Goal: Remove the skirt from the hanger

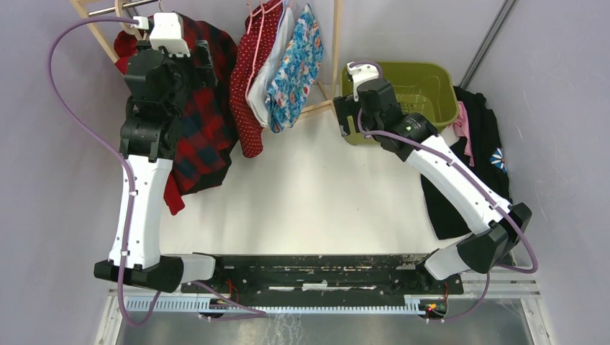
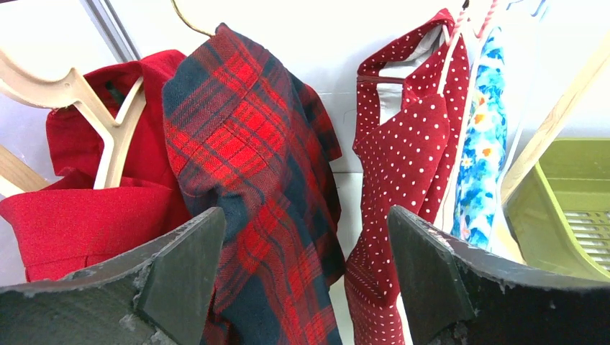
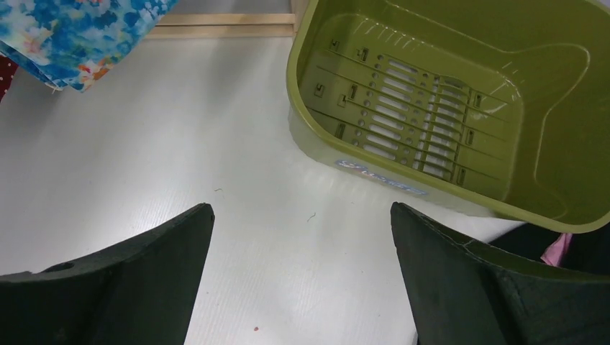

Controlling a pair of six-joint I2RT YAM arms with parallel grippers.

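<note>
Several garments hang from a rack at the back left; which of them is the skirt I cannot tell for sure. In the left wrist view, a red-and-navy plaid garment (image 2: 237,136) hangs ahead, with a red dotted garment (image 2: 410,136) to its right and a blue floral garment (image 2: 480,144) beyond. A wooden hanger (image 2: 108,136) carries a red garment (image 2: 86,223) at the left. My left gripper stands open in front of the clothes, holding nothing. Also open and empty, my right gripper is over the white table, near the green basket.
The empty green basket (image 3: 431,188) stands at the back right. Beside it, black clothing (image 1: 444,208) and a pink cloth (image 1: 462,126) lie on the table. A wooden rack post (image 1: 336,43) rises just left of the basket. The middle of the white table (image 1: 309,194) is clear.
</note>
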